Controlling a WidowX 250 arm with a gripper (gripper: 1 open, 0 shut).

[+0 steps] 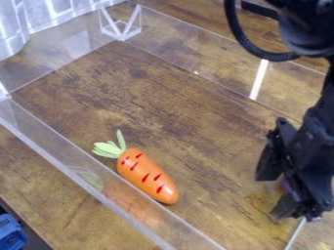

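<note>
An orange toy carrot [146,176] with red dashes and pale green leaves lies at the lower left of a clear-walled enclosure on a wooden surface. My black gripper [280,186] is low at the right side, well apart from the carrot. A small purplish patch shows between or behind its fingers; what it is, and whether the fingers are closed on it, I cannot tell.
Clear plastic walls [55,59] border the wooden floor [131,98] on several sides, with a white corner bracket [120,27] at the back. A blue object [8,234] is outside at the lower left. The middle of the floor is clear.
</note>
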